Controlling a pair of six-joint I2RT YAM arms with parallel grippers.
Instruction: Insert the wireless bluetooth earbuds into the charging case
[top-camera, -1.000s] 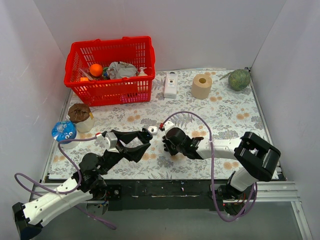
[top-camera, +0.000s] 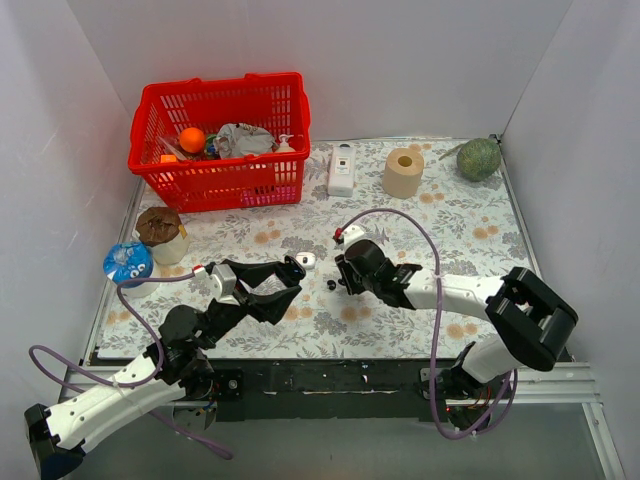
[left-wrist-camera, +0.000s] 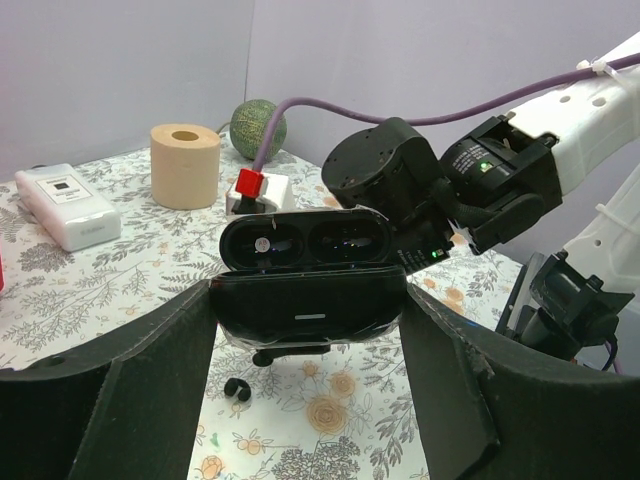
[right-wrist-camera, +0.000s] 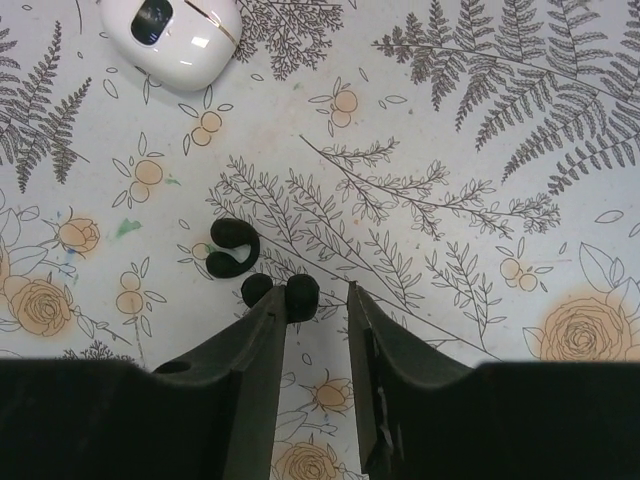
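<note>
My left gripper is shut on the black charging case (left-wrist-camera: 310, 310), held above the table with its two wells facing the camera; both look empty. In the right wrist view, a curved black clip earbud (right-wrist-camera: 250, 250) lies on the table. Just beside it is the second earbud (right-wrist-camera: 303, 298), partly hidden behind the left finger (right-wrist-camera: 255, 365). One rounded end of that earbud shows at the gap between my fingertips. My right gripper is part open, pointing down over it; no grip on the earbud shows.
A small white case (top-camera: 306, 260) lies just behind the earbuds. Farther back are a red basket (top-camera: 218, 175), a white box (top-camera: 341, 172), a tan roll (top-camera: 403, 173) and a green melon (top-camera: 479, 159). The table's right half behind the right arm holds the tan roll and the green melon.
My right gripper has shifted right and slightly back, away from the white case, uncovering one earbud on the table. The left arm and the charging case have stayed still.
</note>
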